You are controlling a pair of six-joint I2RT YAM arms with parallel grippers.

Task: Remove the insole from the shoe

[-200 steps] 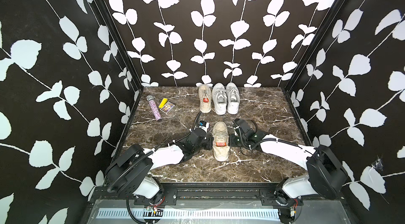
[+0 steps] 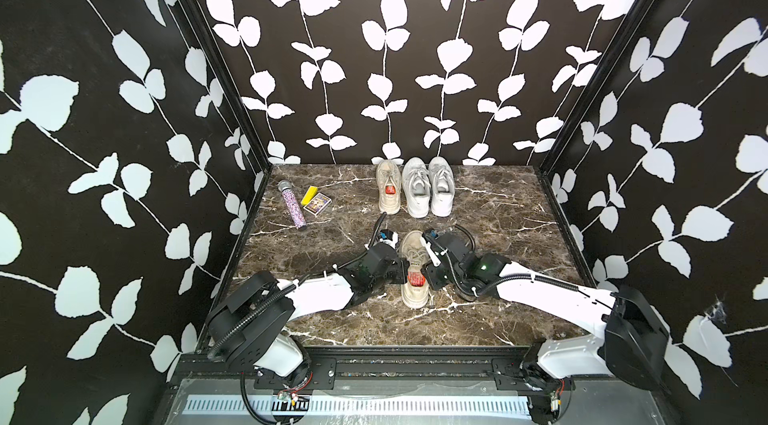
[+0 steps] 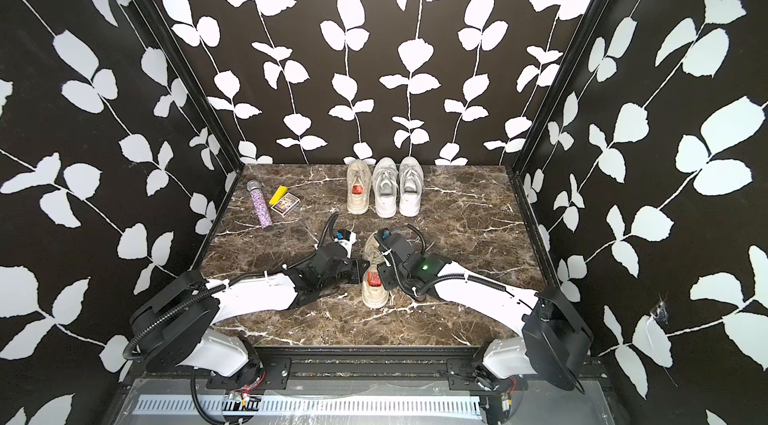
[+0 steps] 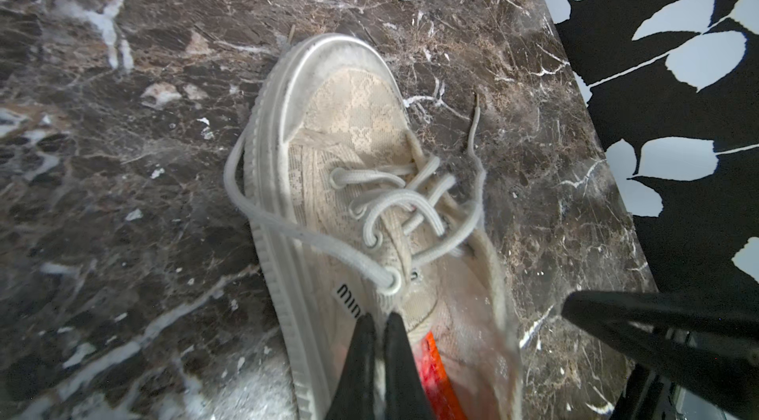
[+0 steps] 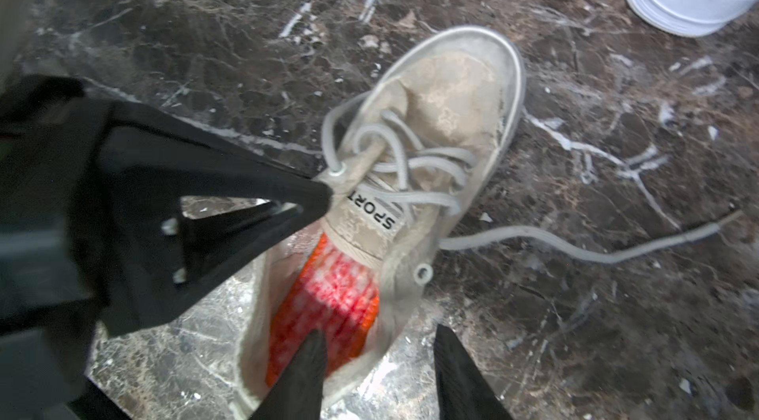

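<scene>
A beige sneaker with loose laces lies front centre, toe pointing away. Its red insole shows inside the opening. My left gripper is shut at the shoe's side by the lace eyelets; a thin bit of upper or lace seems between its fingertips, hard to tell. My right gripper hangs over the heel opening, fingers apart, nothing seen between them.
A beige shoe and two white shoes stand at the back. A patterned cylinder, a yellow item and a small box lie back left. Free table surrounds them.
My right gripper has moved left, over the front shoe. My left gripper has edged right, and the shoe has shifted slightly left.
</scene>
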